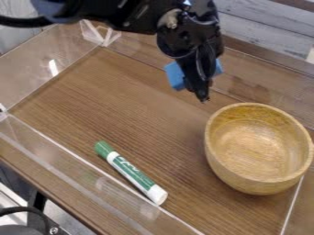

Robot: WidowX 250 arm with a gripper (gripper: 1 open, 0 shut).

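Note:
My black gripper (196, 77) reaches down from the top over the back middle of the wooden tray, shut on a blue object (177, 75) that is largely hidden behind it. A round tan bowl (255, 151) sits at the right, below the gripper. A white and green tube (128, 171) lies at the front left, angled toward the lower right.
The wooden floor of the tray (98, 110) is clear at the left and middle. Clear plastic walls edge the left side, with a translucent piece (101, 33) at the back left corner. A black cable shows at the bottom left.

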